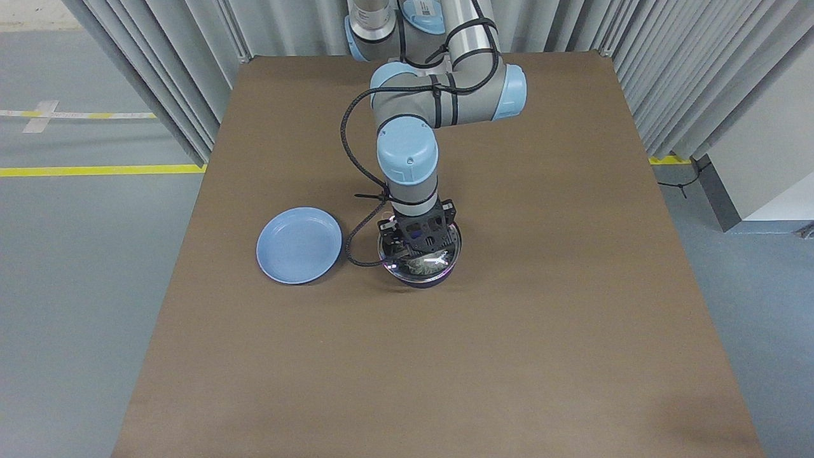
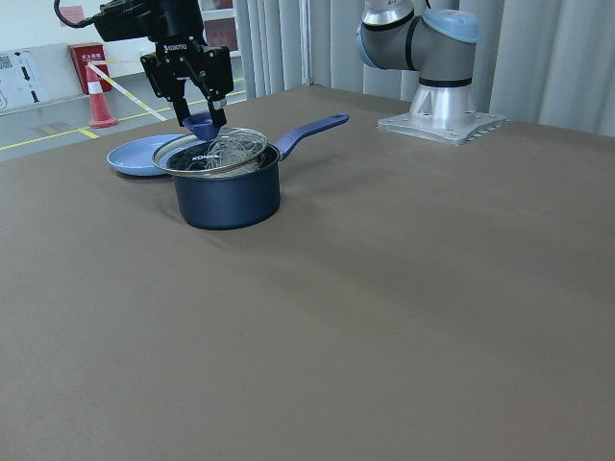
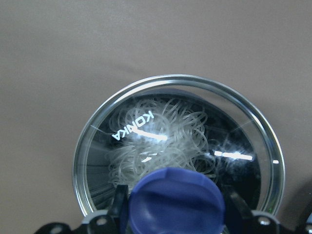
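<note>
My gripper (image 2: 192, 108) is shut on the blue lid knob (image 3: 175, 200), one finger on either side of it. The glass lid (image 3: 161, 85) sits slightly tilted at the top of the dark blue pot (image 2: 227, 202); I cannot tell whether it rests fully on the rim. Pale, stringy contents (image 3: 156, 141) show through the glass. The pot's long handle (image 2: 317, 127) points away from it. A light blue plate (image 1: 298, 245) lies on the brown table beside the pot, partly behind it in the left camera view.
The table (image 1: 572, 320) is clear in front of the pot and to its right in the front view. Grey curtains (image 1: 290, 27) line the back edge, behind the arm's base.
</note>
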